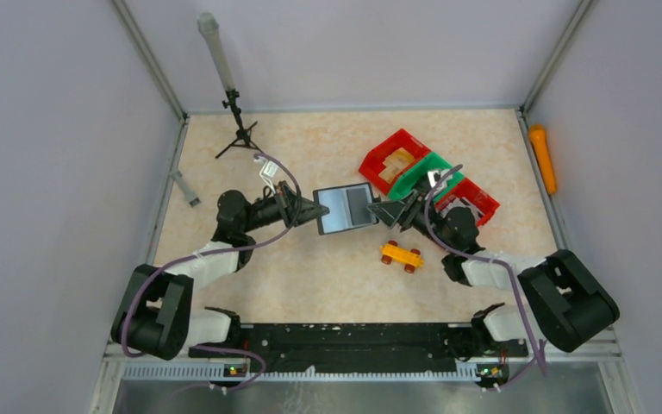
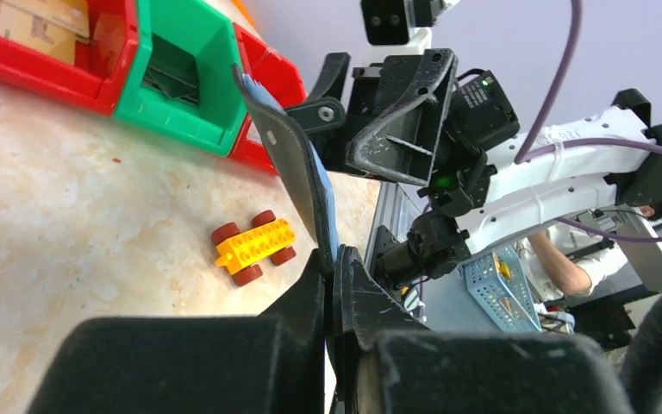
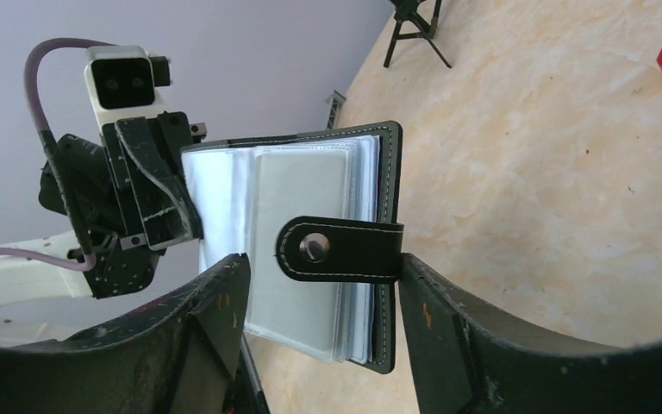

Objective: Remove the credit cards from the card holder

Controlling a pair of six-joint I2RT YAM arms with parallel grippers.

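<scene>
The black card holder (image 1: 336,207) stands raised between the grippers, its pale sleeves facing up in the top view. My left gripper is shut on its edge. The right wrist view shows the holder's sleeves (image 3: 297,310) and a black strap with a snap (image 3: 362,250) across them. My right gripper is part open at the holder's far edge, its fingers either side of the strap's area; whether it touches the strap is unclear.
A yellow toy car (image 1: 403,256) lies below the holder. Red and green bins (image 1: 377,151) stand at the back right, a tripod (image 1: 242,134) at the back left. The front middle table is clear.
</scene>
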